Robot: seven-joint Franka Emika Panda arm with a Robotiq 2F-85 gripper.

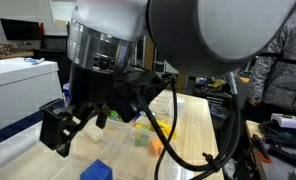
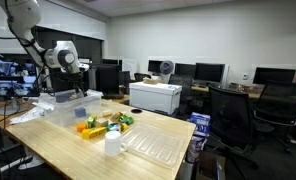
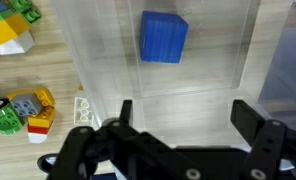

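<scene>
In the wrist view my gripper stands open, its two black fingers wide apart with nothing gripped. A blue block [image 3: 163, 37] lies inside a clear plastic bin [image 3: 70, 20], ahead of the fingers. The same blue block [image 2: 80, 112] shows through the bin's wall in exterior view 2, where the arm reaches over the bin from the left. Exterior view 1 has the blue block [image 1: 96, 171] at its bottom edge, with the large dark arm [image 1: 98, 65] filling the foreground. My fingertips cannot be made out clearly in that view.
Several coloured toy blocks [image 2: 91, 130] lie on the wooden table just outside the bin. A white mug [image 2: 113, 144] stands near the front edge, and a pale shallow tray [image 2: 153, 146] occupies the right part. A white box [image 2: 154, 97] stands behind.
</scene>
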